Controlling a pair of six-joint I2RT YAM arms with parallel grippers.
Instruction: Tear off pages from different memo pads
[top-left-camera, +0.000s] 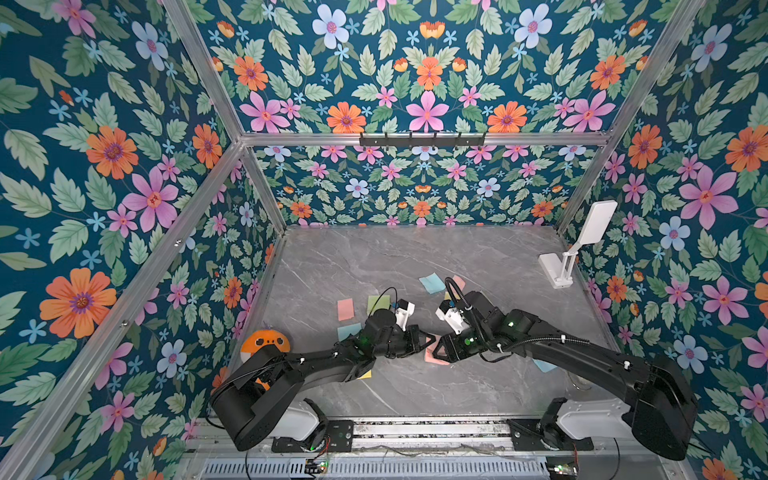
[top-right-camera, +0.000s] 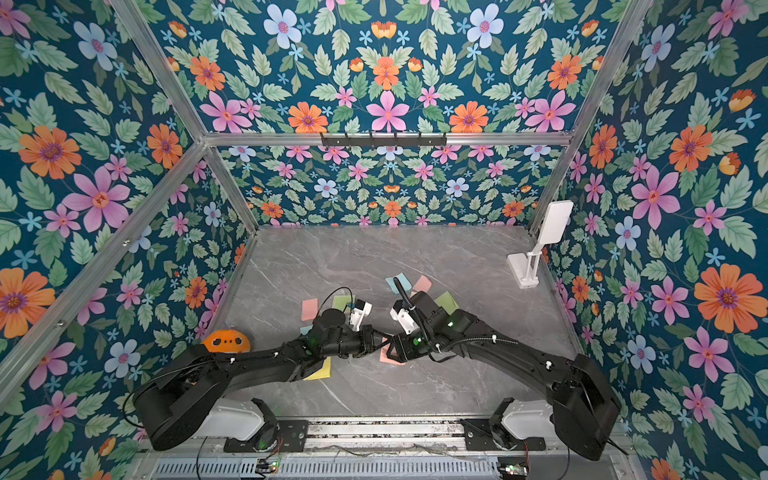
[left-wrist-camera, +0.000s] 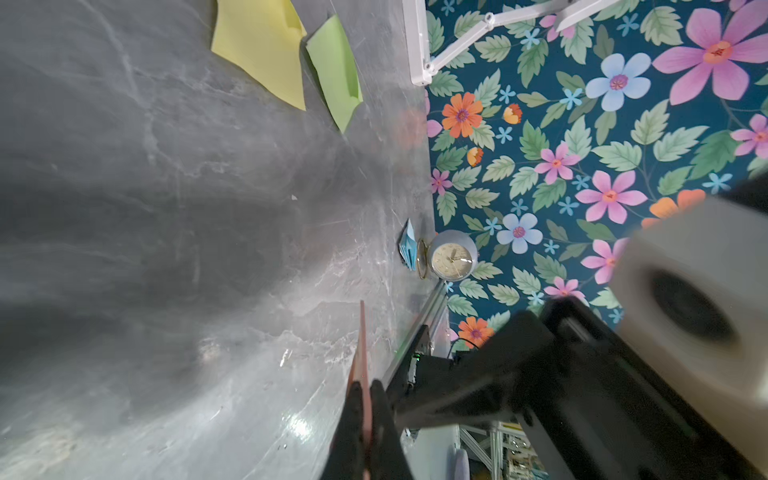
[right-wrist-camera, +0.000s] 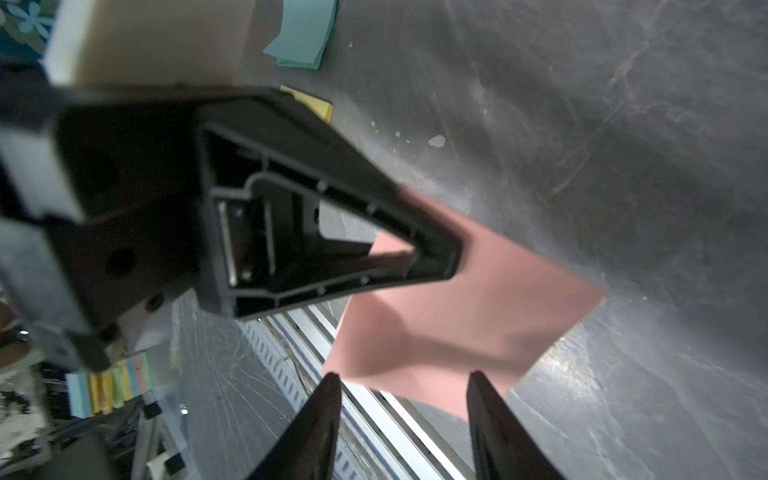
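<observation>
A pink memo sheet (right-wrist-camera: 488, 312) hangs tilted above the grey table, one edge pinched in my left gripper. That gripper is shut, and the sheet's thin pink edge (left-wrist-camera: 362, 344) sticks up between its fingers in the left wrist view. The right gripper is open; its fingertips stand apart at the sheet's lower edge, and I cannot tell whether they touch it. From above, pink paper (top-right-camera: 389, 357) shows just below the two meeting grippers. Memo pads lie scattered around: pink (top-left-camera: 345, 309), green (top-left-camera: 378, 302), blue (top-left-camera: 432, 282) and yellow (top-right-camera: 320, 370).
Another blue pad (top-left-camera: 544, 365) lies partly under the right arm, near a small round clock (left-wrist-camera: 452, 256). A white lamp (top-left-camera: 592, 225) stands at the back right. An orange object (top-left-camera: 269, 340) sits at the left edge. The back of the table is otherwise bare.
</observation>
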